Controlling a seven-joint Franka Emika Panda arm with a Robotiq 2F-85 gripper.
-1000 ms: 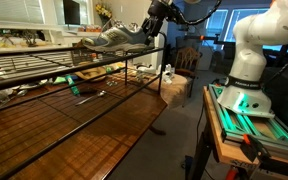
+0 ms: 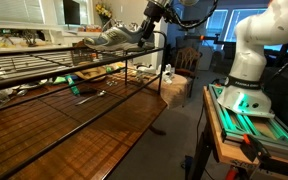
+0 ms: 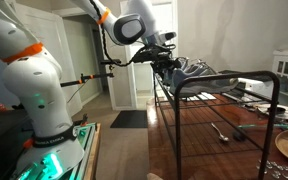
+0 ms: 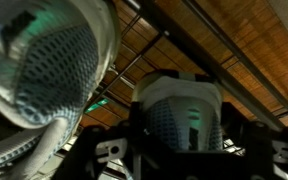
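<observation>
On the top bars of a dark metal rack (image 2: 84, 125) rest grey mesh shoes; one shoe (image 2: 114, 36) shows clearly in exterior view 1. My gripper (image 2: 147, 25) is at the shoes' right-hand end there, pointing down. Exterior view 2 has the gripper (image 3: 164, 60) against the near end of the grey shoes (image 3: 194, 70). In the wrist view, part of a grey mesh shoe (image 4: 179, 112) sits between the dark fingers, and the gripper is shut on it. A second grey shoe (image 4: 59, 70) fills the left side. The fingertips' contact is partly hidden.
Beneath the rack is a brown wooden surface (image 2: 94, 140) holding a spoon (image 3: 220, 130) and other small items. A straw hat lies at the right in exterior view 2. Open floor (image 2: 164, 150) lies between the rack and the arm's base.
Compared with a second ago, my gripper sits slightly lower and farther left in exterior view 1, closer to the shoe. The shoes and rack show no clear movement.
</observation>
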